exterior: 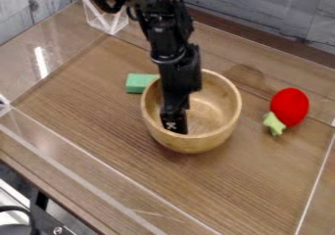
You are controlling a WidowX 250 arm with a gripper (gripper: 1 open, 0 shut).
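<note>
My black gripper [167, 110] is down at a round wooden bowl [220, 126], its fingers reaching into the bowl's left part. The fingers look parted, though their tips are dark and hard to make out. A green block [137, 83] lies on the table just left of the bowl, partly behind it.
A red round object [289, 105] and a small light green item [272, 125] lie right of the bowl. A clear plastic container [110, 12] stands at the back left. The wooden table [78, 131] is bare at the left and front.
</note>
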